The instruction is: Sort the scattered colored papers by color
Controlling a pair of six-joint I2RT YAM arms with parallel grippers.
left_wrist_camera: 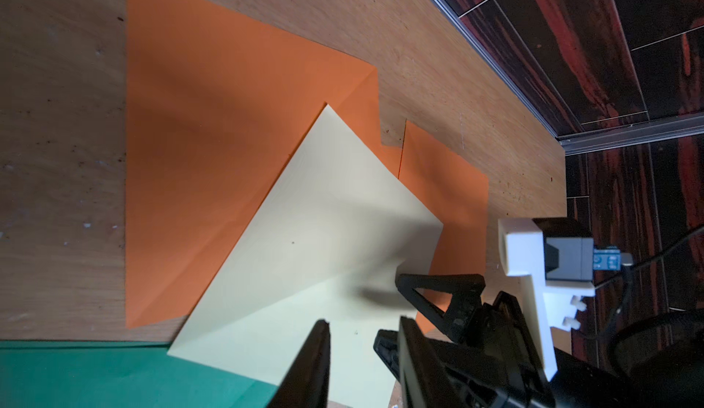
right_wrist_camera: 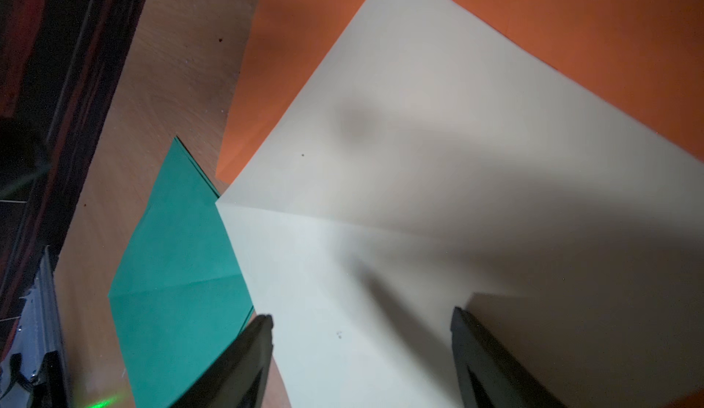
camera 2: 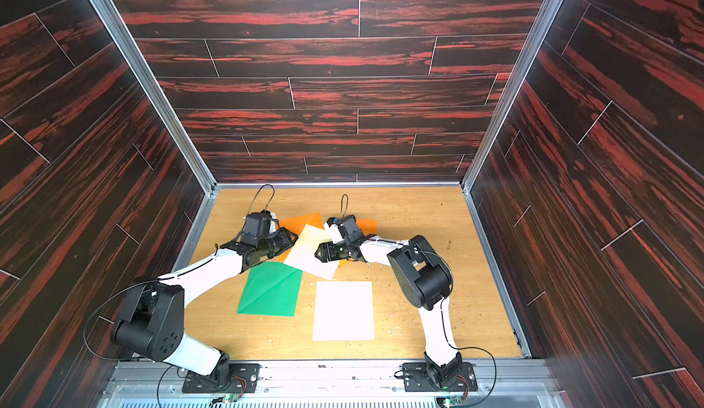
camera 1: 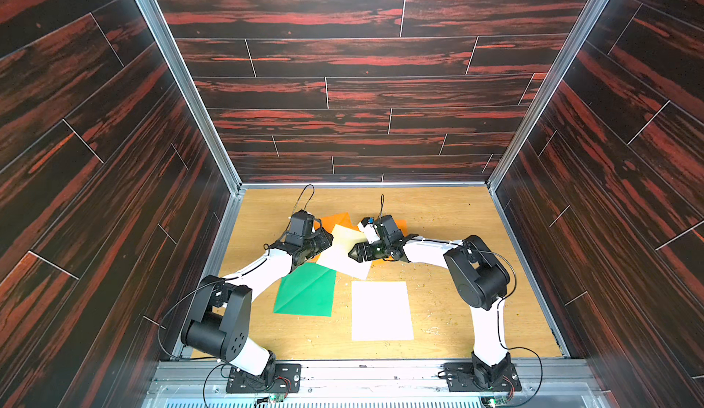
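A cream paper (camera 1: 340,252) lies tilted over parts of the orange papers, one to the left (left_wrist_camera: 212,129) and another to the right (left_wrist_camera: 447,180). In the left wrist view its lower left corner reaches the green paper (camera 1: 306,294). Over the cream paper, my right gripper is open, with a gap between its fingers and its shadow falling on the sheet. Near that sheet's left side, my left gripper is part open, and nothing is seen gripped in it. A separate white paper (camera 1: 382,311) lies flat in front.
Both grippers are close together, and the right gripper's white camera mount (left_wrist_camera: 524,261) shows in the left wrist view. Bare wooden table (camera 1: 462,210) lies at the back right and at the front right. Dark panelled walls (camera 1: 352,96) enclose the table.
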